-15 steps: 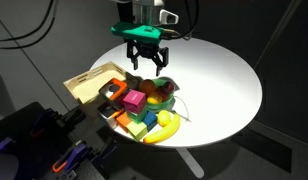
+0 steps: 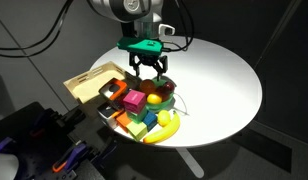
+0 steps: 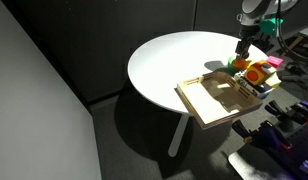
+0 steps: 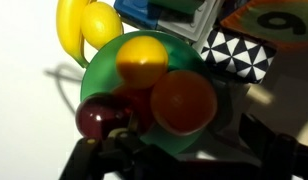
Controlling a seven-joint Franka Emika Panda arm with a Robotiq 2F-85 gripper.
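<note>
A green bowl [image 4: 99,72] holds round fruit: an orange one [image 4: 184,100], a yellow-orange one [image 4: 141,62] and a dark red one [image 4: 97,117]. Something red lies partly hidden between them. My gripper [image 2: 149,76] points down over the bowl's back side, its fingers apart. In the wrist view, the dark fingers reach in from the bottom, one near the red fruit and the other right of the orange fruit. Nothing is held between them. Whether a fingertip touches any fruit cannot be made out.
Beside the bowl lie a banana [image 2: 162,128], a yellow lemon-like fruit [image 4: 100,24], a pink box [image 2: 135,103] and several blocks. A wooden tray [image 3: 199,103] sits at the table's edge. Much of the white table [image 2: 219,80] is bare.
My gripper has come down closer to the fruit in the bowl, with its fingers still apart. The bowl and the objects around it look unmoved.
</note>
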